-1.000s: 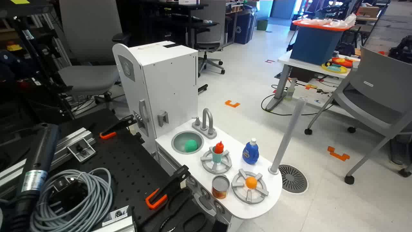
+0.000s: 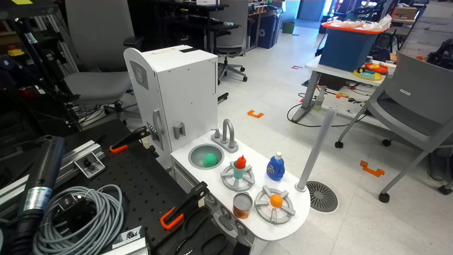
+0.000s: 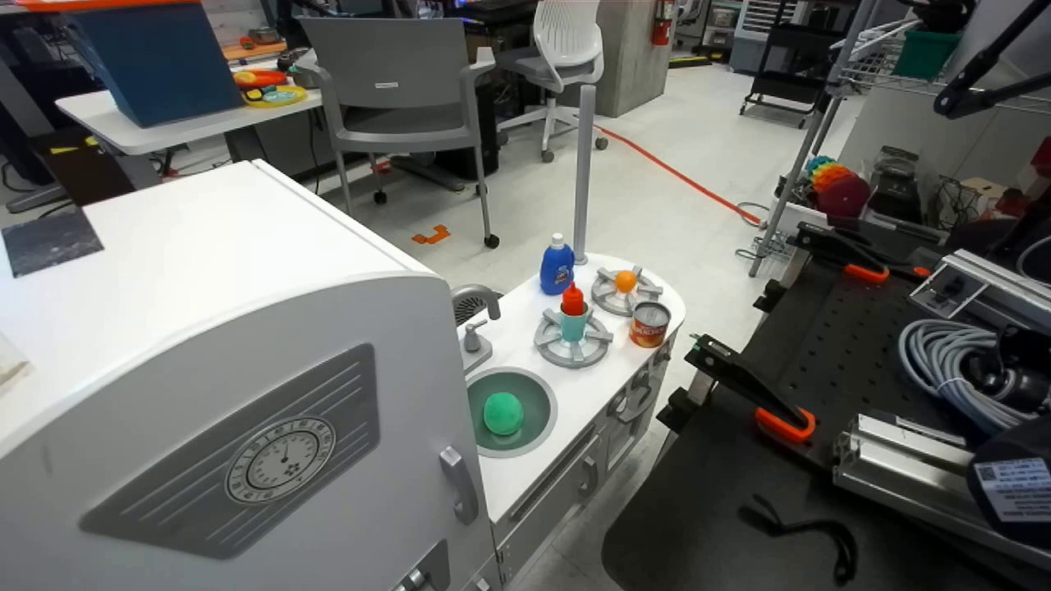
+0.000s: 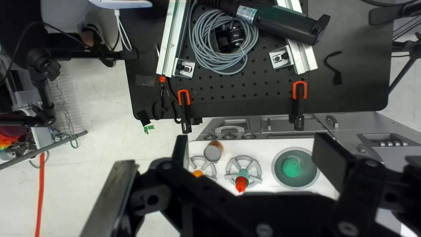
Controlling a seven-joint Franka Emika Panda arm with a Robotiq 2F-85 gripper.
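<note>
High above the toy kitchen, my gripper stands wide open in the wrist view, nothing between its fingers; neither exterior view includes it. A green ball [image 2: 210, 160] lies in the round grey sink [image 3: 543, 438]. On one grey burner [image 2: 229, 183], a teal cup [image 3: 573, 326] holds a red bottle [image 2: 240, 163] upright. The other burner [image 2: 271, 217] bears an orange ball [image 2: 276, 200]. Beside the burners sits a tin can [image 2: 242, 205], and a blue bottle [image 2: 275, 167] stands near the counter's far edge. The wrist view hides that bottle behind the gripper body.
The white toy fridge [image 2: 187, 89] rises beside the sink, near the curved faucet [image 2: 229, 134]. A tall grey post [image 2: 316, 148] stands at the counter's rounded end. The black table [image 2: 140, 178] carries coiled cable [image 2: 102, 216] and orange-tipped clamps [image 2: 172, 219].
</note>
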